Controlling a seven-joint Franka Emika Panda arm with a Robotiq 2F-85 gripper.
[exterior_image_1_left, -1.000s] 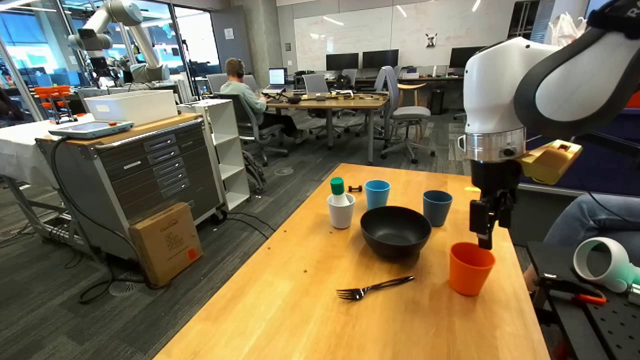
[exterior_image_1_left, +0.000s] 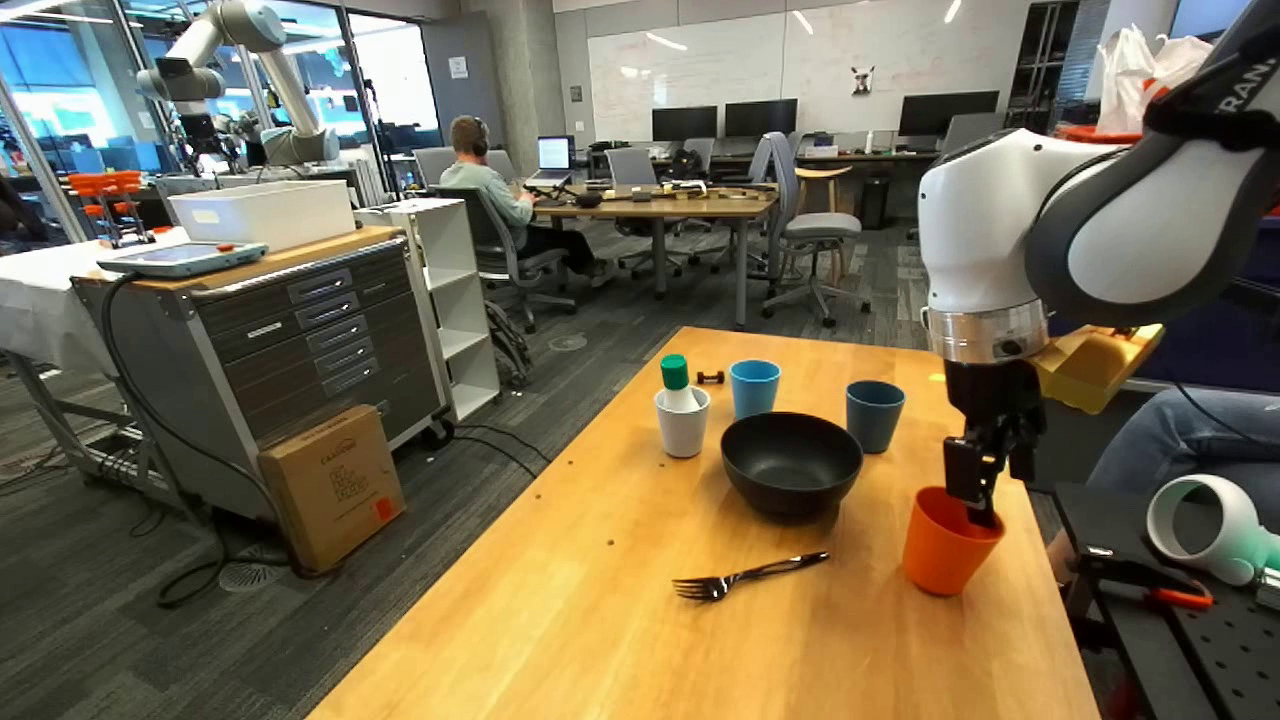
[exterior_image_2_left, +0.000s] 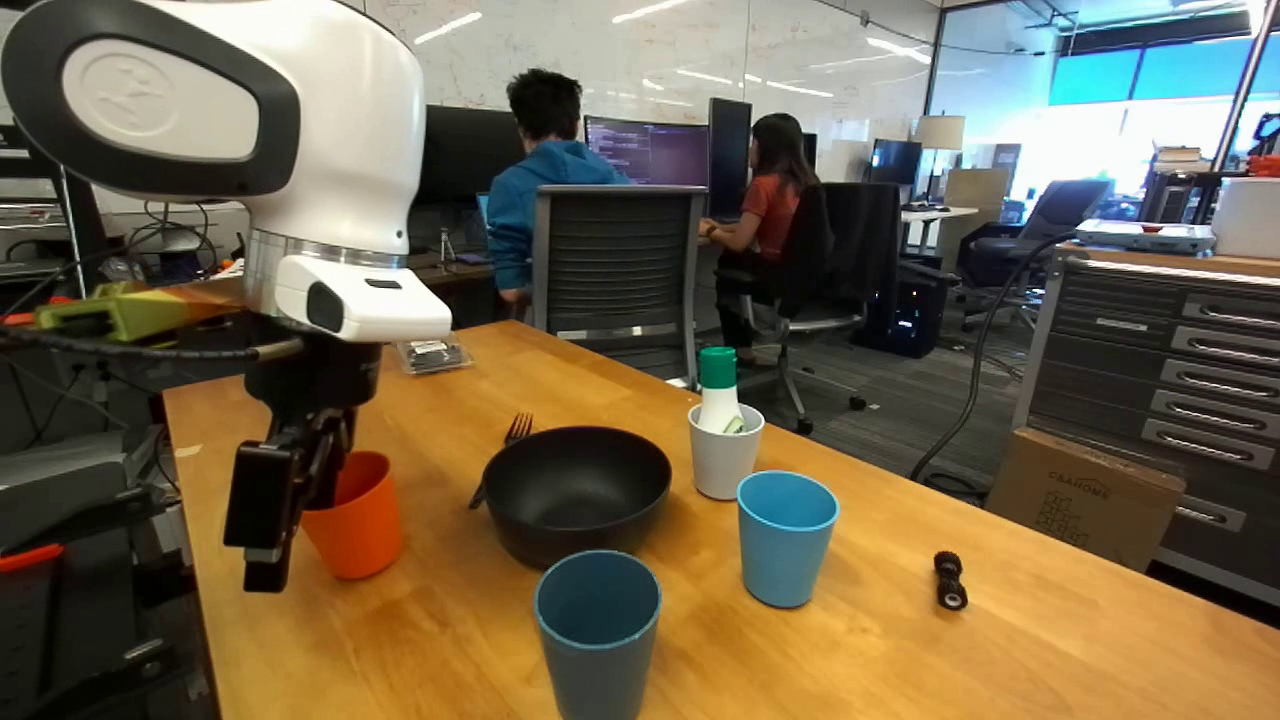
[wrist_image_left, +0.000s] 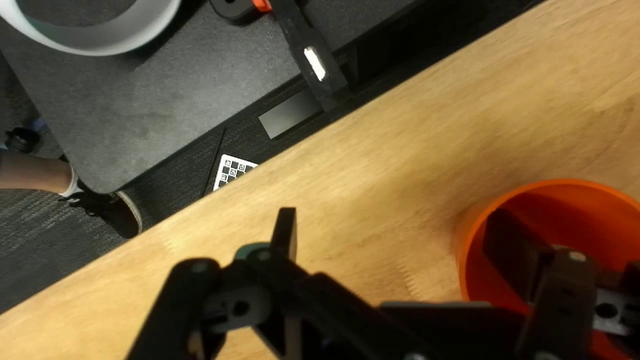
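Note:
An orange cup (exterior_image_1_left: 942, 554) is on the wooden table near its right edge in exterior view 1, and it seems to lean slightly. My gripper (exterior_image_2_left: 292, 528) is low over the cup with its fingers open, straddling the near wall. One finger reaches down inside the cup; the other finger (exterior_image_2_left: 258, 498) hangs outside it. In the wrist view the orange cup (wrist_image_left: 471, 252) shows at the right, around one fingertip. The orange cup's wall lies between the fingers of my gripper. The cup's bottom inside is mostly hidden by the finger.
A black bowl (exterior_image_1_left: 792, 468) stands beside the cup, with a black fork (exterior_image_1_left: 750, 576) in front. Farther back are a dark blue cup (exterior_image_1_left: 875, 416), a light blue cup (exterior_image_1_left: 755, 389) and a white cup (exterior_image_1_left: 681, 426) holding a green-capped bottle (exterior_image_1_left: 674, 374). The table's front is clear.
My gripper has come down and slightly right, so one finger is now inside the orange cup. The cup has shifted a little right and tilted. Other table items are unmoved.

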